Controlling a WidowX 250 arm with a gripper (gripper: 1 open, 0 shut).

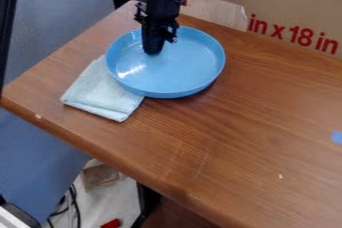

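A blue round plate (174,72) rests on the wooden table, overlapping a folded pale cloth (96,96) at its left. My black gripper (154,46) reaches down from the top into the back-left part of the plate, its tip low over the plate's surface. Whether its fingers are open or shut is hard to make out at this size.
Bare wooden tabletop (261,137) spreads to the right and front, with a small blue patch (335,136) at the right edge. A cardboard panel (287,7) stands behind. The table's left edge drops to the floor.
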